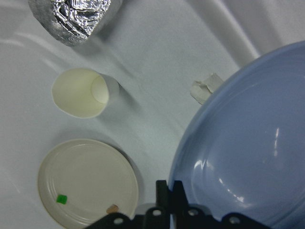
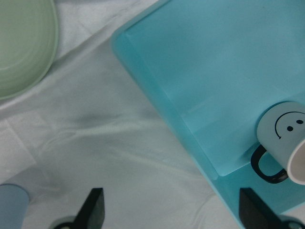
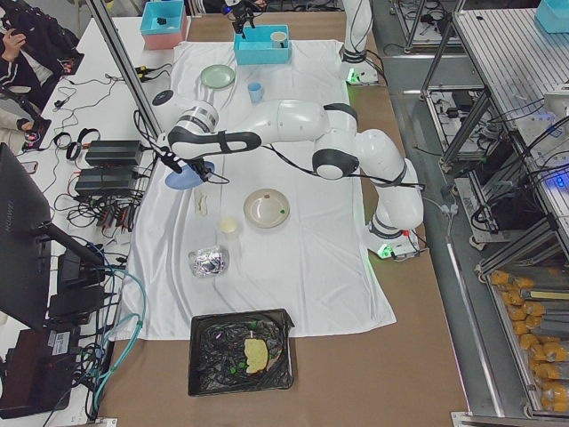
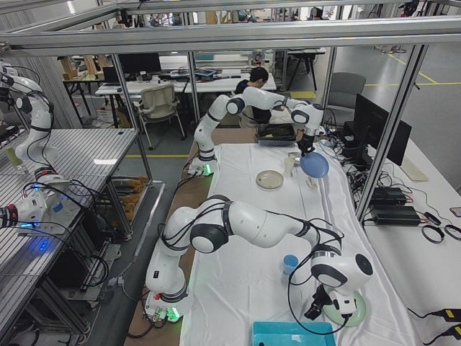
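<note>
My left gripper is shut on the rim of a blue plate (image 1: 243, 143), held in the air over the left part of the white cloth. Below it are a pale yellow cup (image 1: 81, 93), a cream plate (image 1: 88, 176) with small green and brown bits, a crumpled white paper (image 1: 202, 88) and a foil-covered container (image 1: 76, 14). My right gripper is open over the far end, above the cloth beside a cyan bin (image 2: 209, 71) holding a smiley mug (image 2: 281, 133); a green plate (image 2: 24, 43) and a blue cup (image 2: 9, 205) lie near.
A black lined tray (image 3: 240, 378) with yellow food sits at the near end. Monitor, boxes and cables crowd the left bench (image 4: 432, 245). The middle of the cloth between the cream plate and blue cup is clear.
</note>
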